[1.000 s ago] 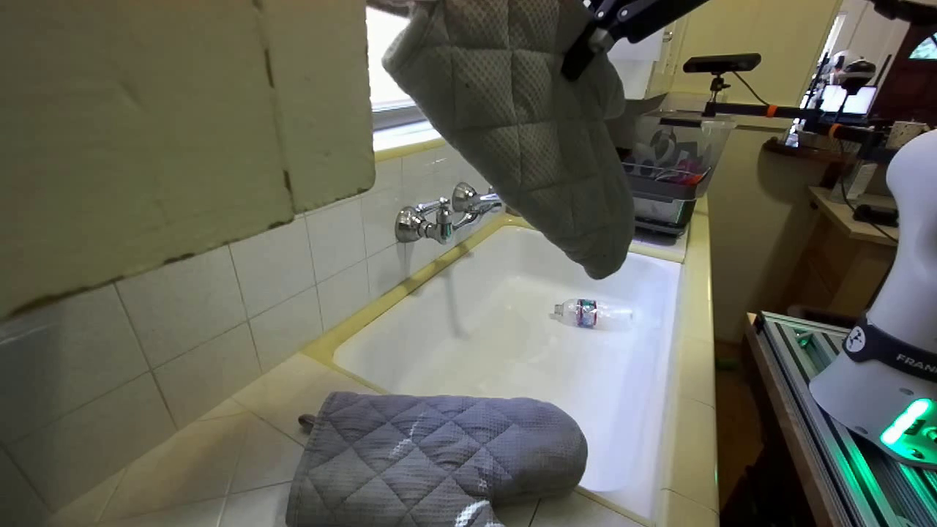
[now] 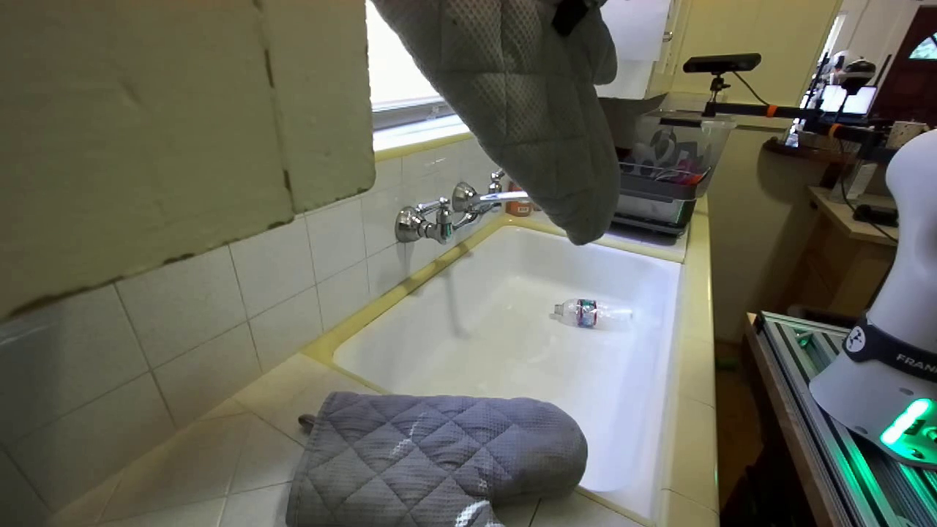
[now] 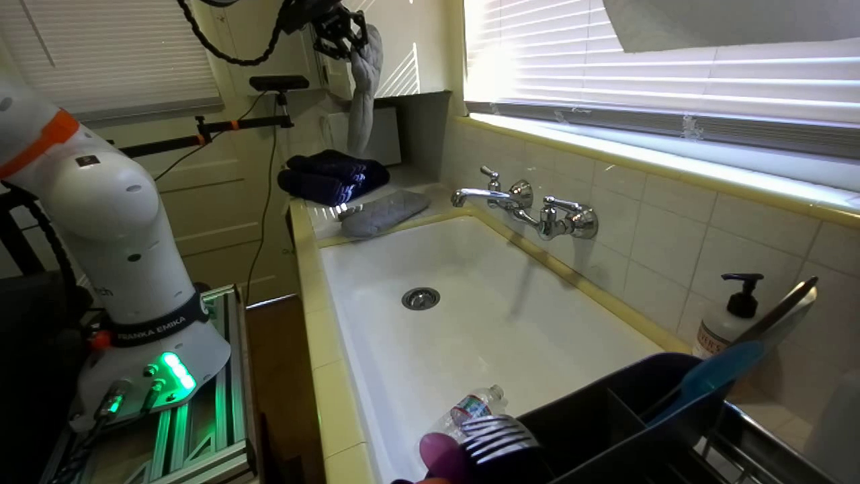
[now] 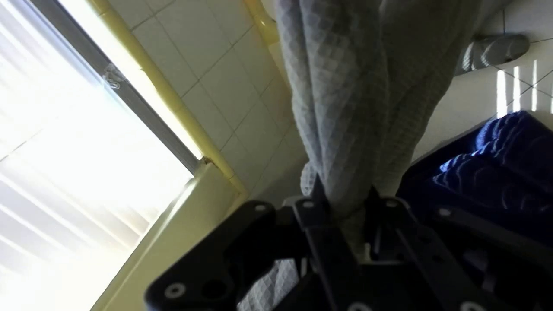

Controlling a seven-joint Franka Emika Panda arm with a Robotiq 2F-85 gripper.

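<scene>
A grey quilted oven mitt (image 2: 536, 114) hangs in the air, its rounded end pointing down. In the wrist view my gripper is shut on this mitt (image 4: 347, 93), the bunched cloth pinched between the black fingers. Exterior view 2 shows the gripper (image 3: 352, 47) high at the top, with the mitt (image 3: 367, 89) dangling below it above the far counter. A second grey mitt (image 2: 439, 448) lies flat on the tiled counter beside the sink; from the other side this mitt (image 3: 385, 213) rests at the sink's far edge.
Dark blue folded cloth (image 3: 334, 177) sits on the counter near the lying mitt. The white sink (image 3: 516, 323) holds a clear plastic bottle (image 2: 593, 313). A chrome faucet (image 3: 484, 195) projects from the wall. A dish rack (image 3: 613, 435) stands at the near end, and a cabinet (image 2: 184, 114) overhangs the counter.
The held mitt has risen and shifted slightly left in exterior view 1. The lying mitt and bottle have not moved.
</scene>
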